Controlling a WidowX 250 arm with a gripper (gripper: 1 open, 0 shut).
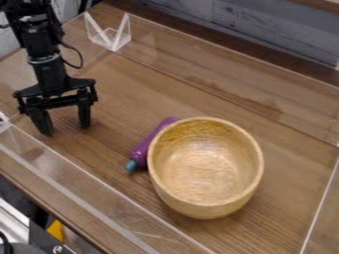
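Observation:
My gripper [62, 111] is low over the wooden table at the left of the camera view, its two black fingers spread apart, with nothing seen between them. A long purple object with a teal tip [149, 146] lies to the right of it, against the left side of a tan bowl [205, 198] and partly hidden by that bowl.
The table [225, 69] is mostly clear across the back and right. A clear plastic object [113, 35] stands at the back left, behind the gripper. The table's front left edge runs below the gripper.

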